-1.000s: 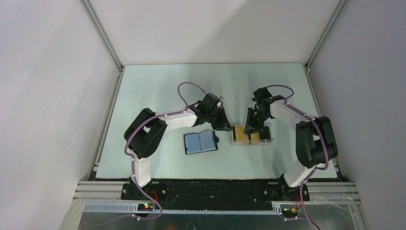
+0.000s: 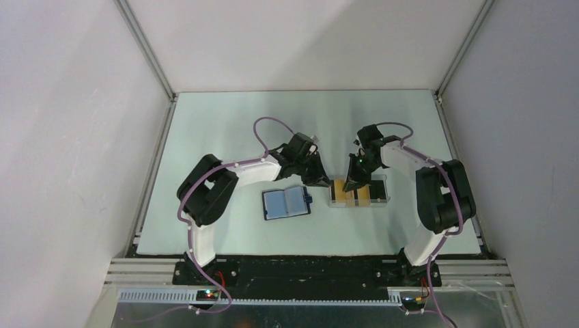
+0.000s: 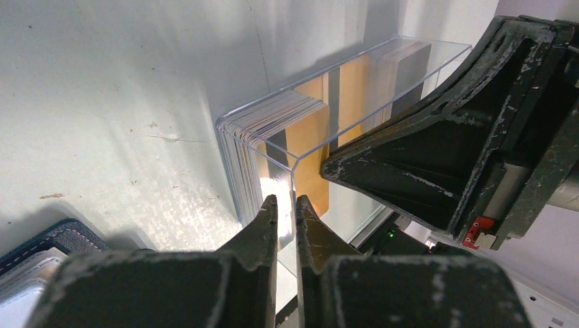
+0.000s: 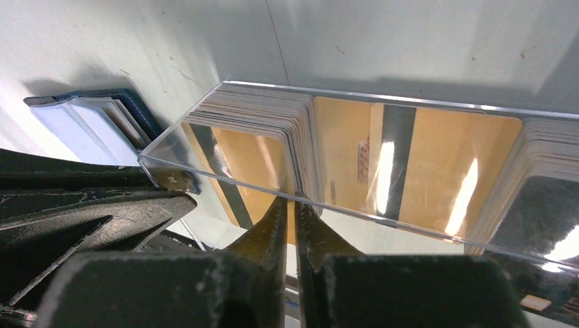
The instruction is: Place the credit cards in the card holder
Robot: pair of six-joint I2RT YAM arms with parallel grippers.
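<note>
A clear acrylic tray (image 2: pixel 379 202) of gold and dark cards (image 4: pixel 453 164) sits right of the centre. My left gripper is shut at the tray's left end, on its clear corner. My right gripper is lowered over the tray at the left stack of cards, its fingertips close together at the stack's right edge; whether a card is between them is unclear. The open card holder (image 2: pixel 285 203), with pale blue sleeves and a dark border, lies left of the tray.
The table (image 2: pixel 225 123) is clear at the back and along the front. Walls stand on both sides and behind.
The right gripper has moved slightly left over the tray, toward the left stack. The left arm, tray and card holder look unchanged.
</note>
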